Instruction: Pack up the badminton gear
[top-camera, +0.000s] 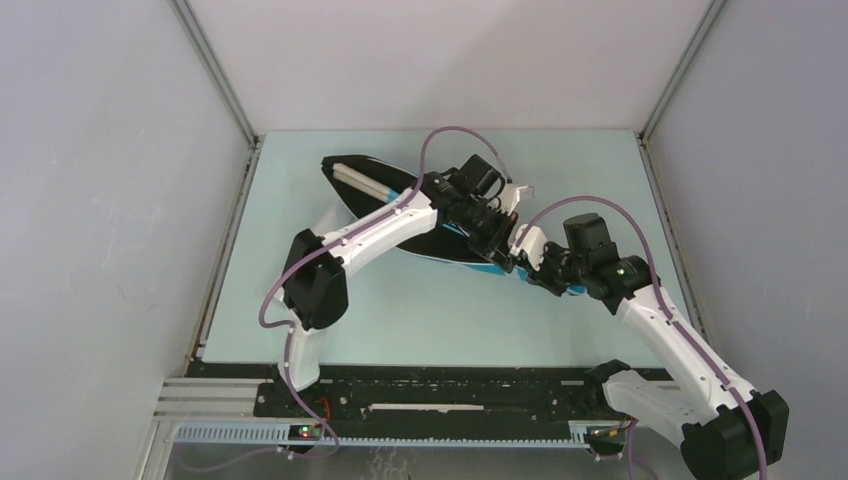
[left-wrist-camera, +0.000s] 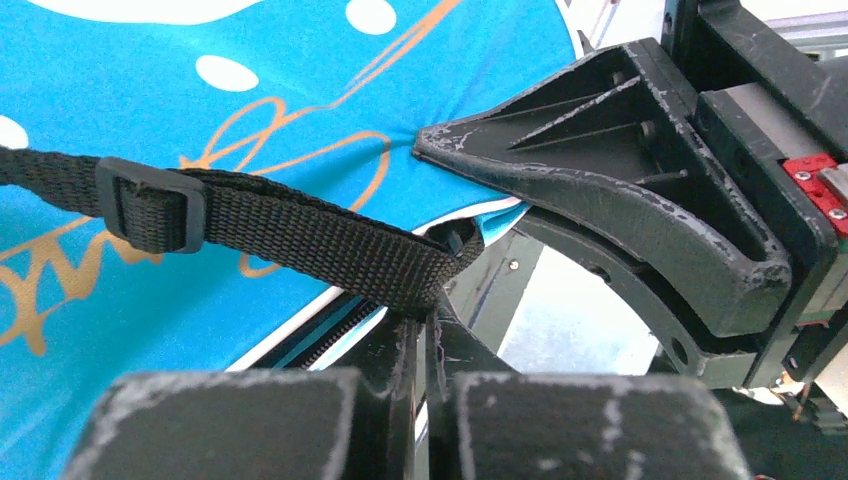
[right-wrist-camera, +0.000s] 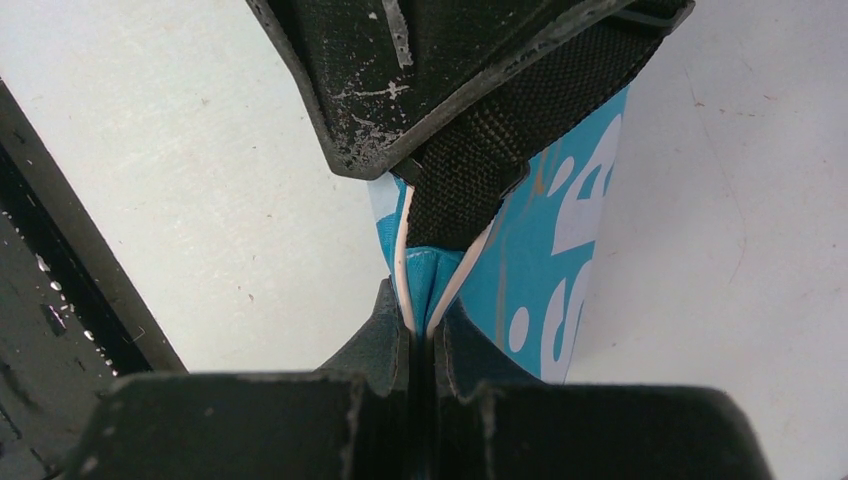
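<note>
The blue badminton bag (left-wrist-camera: 150, 300), with white spots and orange lettering, lies diagonally on the table, black interior and pale tubes (top-camera: 360, 180) showing in the top view. Both grippers meet at its front-right part. My left gripper is shut at the zipper edge, below a black buckled strap (left-wrist-camera: 300, 240); whether anything thin is between its fingertips is unclear. My right gripper is shut on the bag's blue fabric edge with pale piping, close under the black strap, with the other gripper's dark body just above it in the right wrist view.
The table (top-camera: 430, 320) is clear in front of the bag and at the back right. A pale item lies under the left arm at the left, mostly hidden. Walls close in the sides and back.
</note>
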